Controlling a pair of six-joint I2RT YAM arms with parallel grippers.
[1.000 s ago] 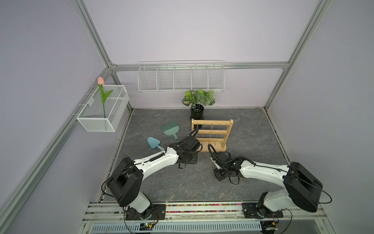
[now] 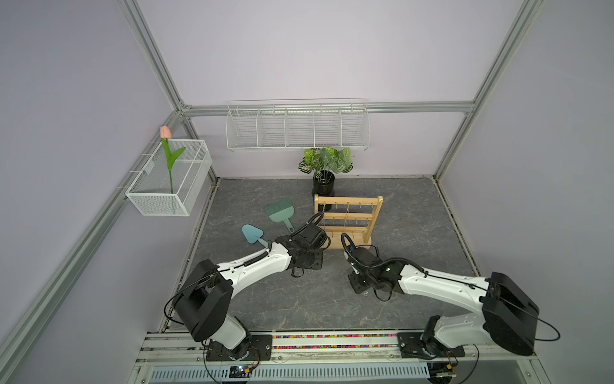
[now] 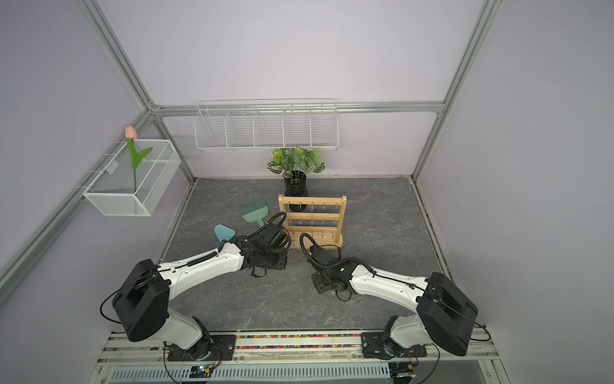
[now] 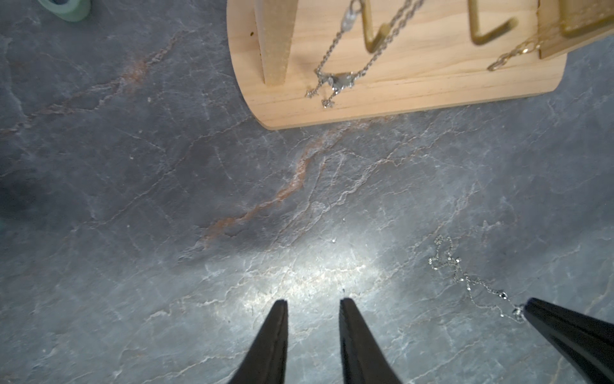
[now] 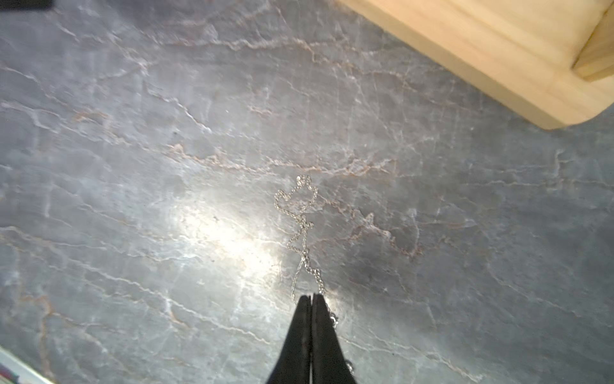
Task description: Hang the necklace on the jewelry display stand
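A thin silver necklace (image 5: 302, 220) lies loosely bunched on the grey marbled table in front of the wooden display stand (image 2: 348, 222). In the right wrist view its chain runs to the tips of my right gripper, which is shut; whether any chain sits between the tips cannot be told. The left wrist view also shows the necklace (image 4: 457, 268), with one end by the right fingers. My left gripper is open and empty over bare table, left of the necklace. Chains hang on some of the stand's hooks (image 4: 489, 32).
Behind the stand is a potted plant (image 2: 325, 169). A blue scoop (image 2: 252, 233) and a green dustpan (image 2: 280, 210) lie to the left. Both grippers are close together in front of the stand; the table's right side is clear.
The right arm's elbow has moved slightly right and outward. The left arm moved slightly left and is nearly still.
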